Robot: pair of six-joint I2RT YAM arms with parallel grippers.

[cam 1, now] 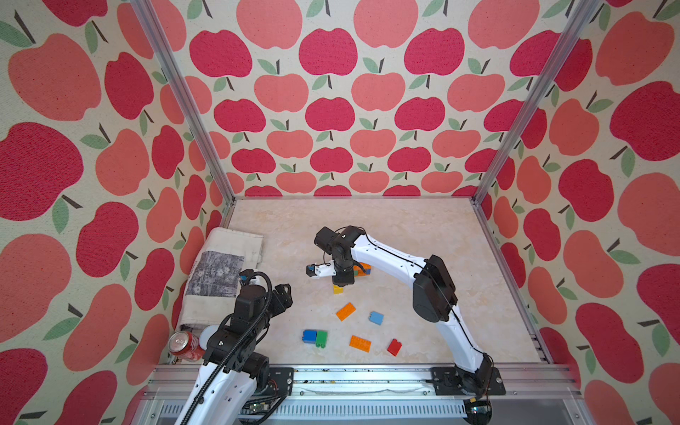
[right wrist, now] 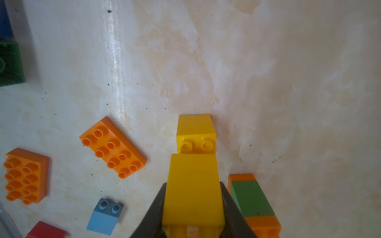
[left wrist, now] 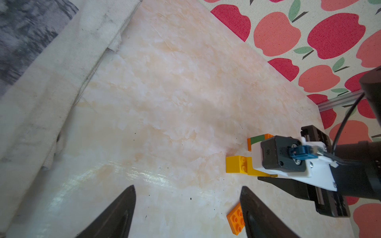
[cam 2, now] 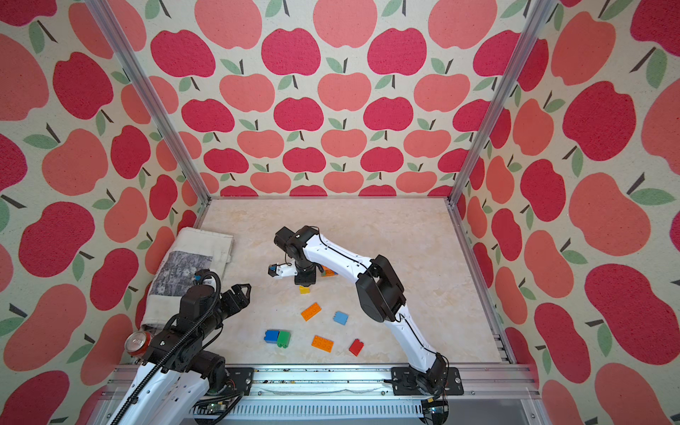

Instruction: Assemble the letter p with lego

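Observation:
My right gripper is shut on a yellow brick [right wrist: 192, 186], seen large in the right wrist view, above another yellow brick [right wrist: 196, 129] on the table; whether the two touch I cannot tell. Beside them, to the lower right in that view, lies an orange and green piece [right wrist: 248, 196]. My left gripper stands open near the mat at the left, nothing between its fingers.
Loose bricks lie at the front: two orange ones [cam 1: 345, 311] [cam 1: 360, 343], light blue [cam 1: 375, 318], red [cam 1: 394, 347], blue [cam 1: 309, 336] with green [cam 1: 321, 339]. A cloth [cam 1: 233, 244] covers the left; a red can is at the front left. The back is clear.

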